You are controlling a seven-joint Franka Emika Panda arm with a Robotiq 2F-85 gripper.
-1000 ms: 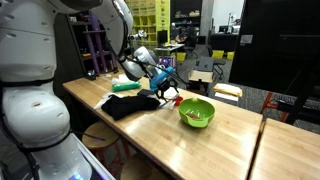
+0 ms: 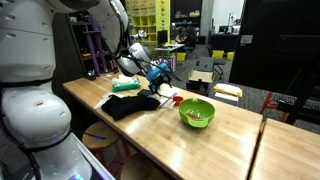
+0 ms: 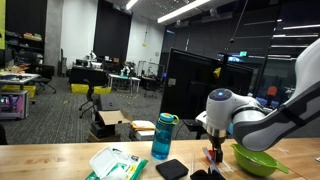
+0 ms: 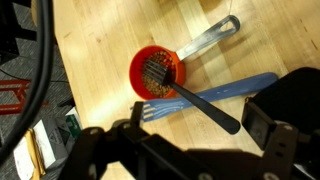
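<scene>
In the wrist view a red cup (image 4: 157,72) holds small brown bits. A black-handled utensil (image 4: 205,105) has its head over the cup's opening, its handle sticking out across the rim. Beside the cup lies a blue-grey utensil (image 4: 230,89), on the table. My gripper is open above them, fingers wide apart, nothing gripped. From outside, the gripper (image 2: 157,74) hangs above the table near the red cup (image 2: 177,100).
A green bowl (image 2: 197,113) with something inside stands right of the cup. Dark cloth (image 2: 130,104) lies to the left. A blue bottle (image 3: 164,136), a white container (image 3: 113,160) and a green packet sit farther along. The table's right side (image 2: 225,145) is clear.
My gripper has risen and drawn away from the red cup, a little to the left. The cup, bowl and cloth appear unmoved.
</scene>
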